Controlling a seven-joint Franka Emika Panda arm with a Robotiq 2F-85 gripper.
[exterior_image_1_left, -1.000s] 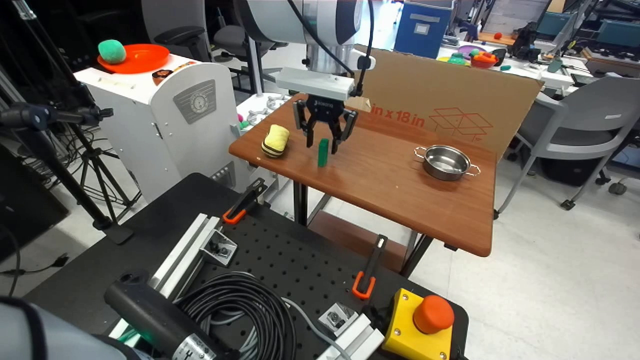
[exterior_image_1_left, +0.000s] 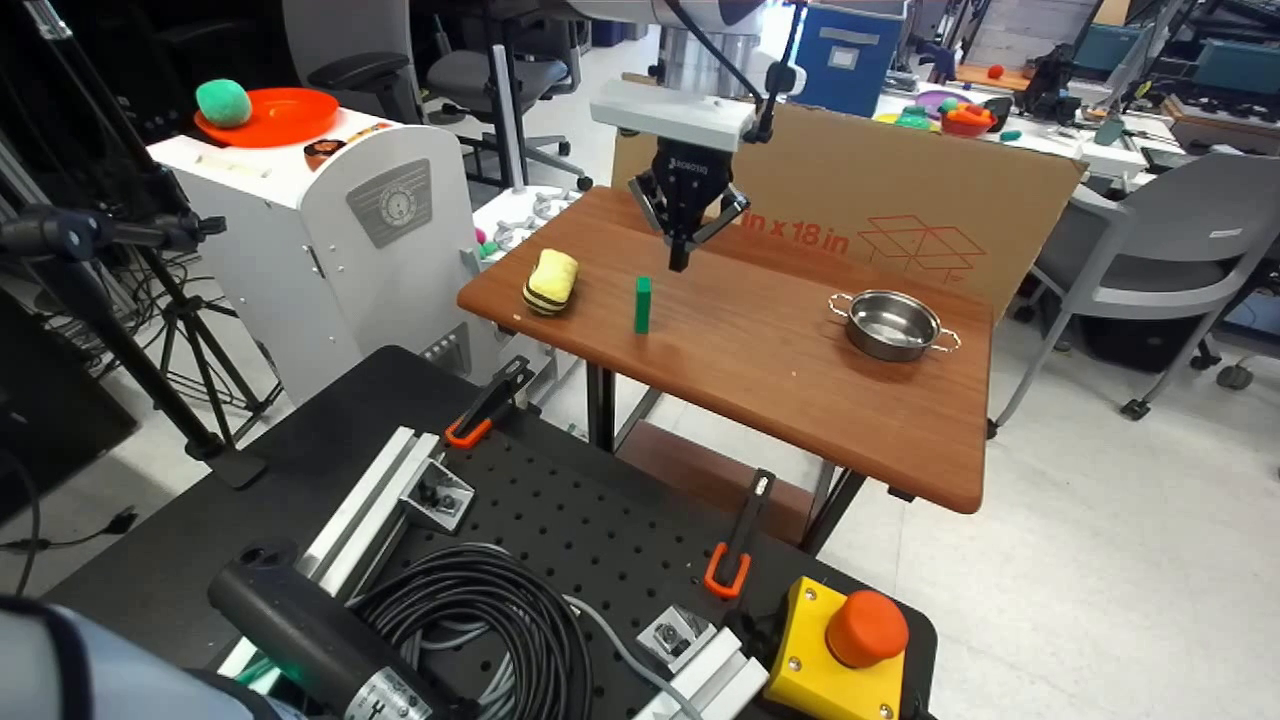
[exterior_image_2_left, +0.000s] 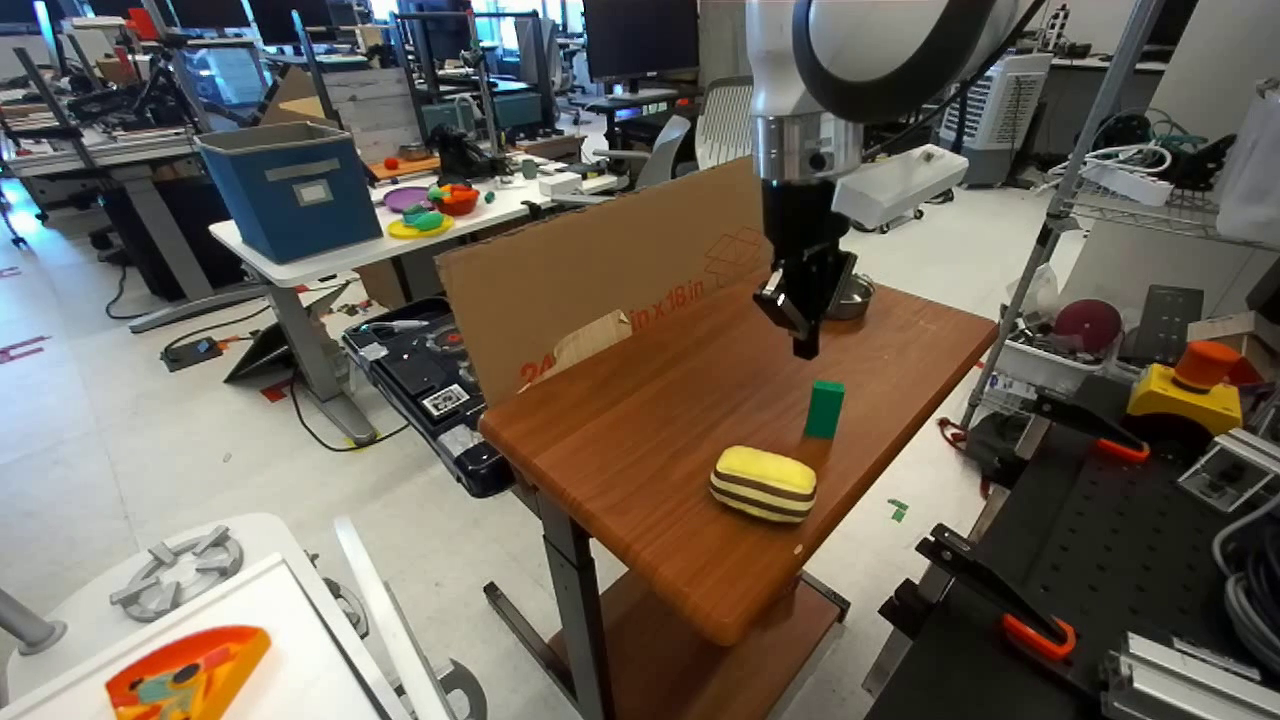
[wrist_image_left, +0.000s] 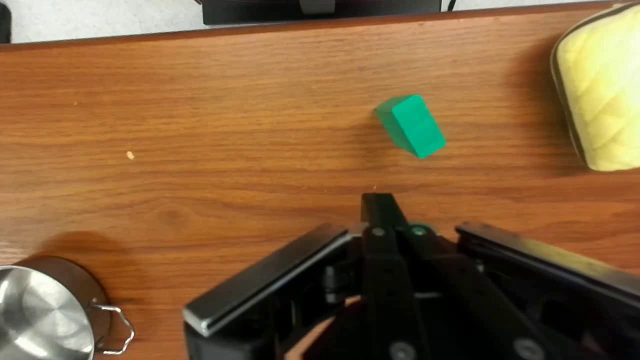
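Observation:
On the wooden table (exterior_image_1_left: 768, 348) a green block (exterior_image_1_left: 643, 306) stands upright near the front edge. My gripper (exterior_image_1_left: 679, 259) hangs above the table, behind the block and apart from it. Its fingers are shut together, and nothing shows between them in the wrist view, where the block (wrist_image_left: 418, 126) lies beyond the fingertips. To the block's left in exterior view 1 rests a yellow cushion-like item with dark stripes (exterior_image_2_left: 764, 484). A steel pot (exterior_image_1_left: 894, 324) with two wire handles sits at the table's right; only part of it shows in the wrist view.
A cardboard sheet (exterior_image_1_left: 768, 168) stands upright along the table's back edge. Between block and pot the tabletop is bare. A black pegboard bench (exterior_image_1_left: 576, 504) with clamps and an emergency-stop button (exterior_image_1_left: 866, 629) lies in front.
The gripper was open around the block's top a second ago. It has shut, risen and moved back and to the right; the block still stands on the table.

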